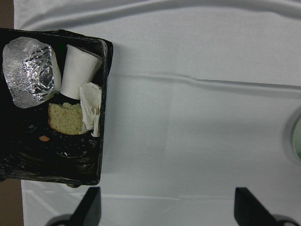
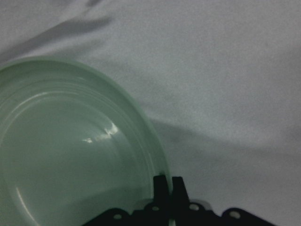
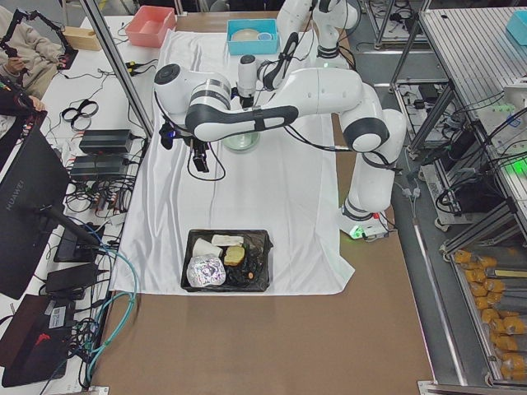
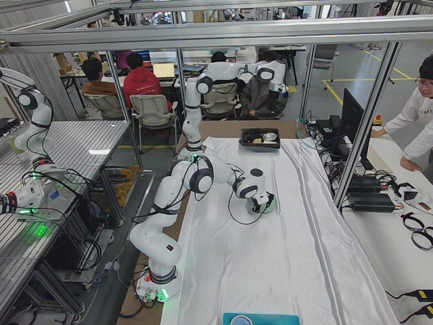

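Observation:
A green plate (image 2: 80,141) lies on the white cloth, partly behind an arm in the camera left view. My right gripper is at its right rim, fingers closed on that rim; in the camera right view it (image 4: 260,204) is low over the plate. My left gripper stands open and empty, high above the cloth. Left of it in its wrist view is a black tray (image 1: 23,146) with a foil bundle (image 1: 28,70), a white paper cup (image 1: 76,73), bread (image 1: 65,118) and crumpled paper (image 1: 90,107).
A blue bin (image 3: 268,45) and a red bin (image 3: 150,23) stand at the top of the camera left view. Cables, devices and a monitor (image 3: 25,222) line one side. Much of the cloth between tray and plate is clear.

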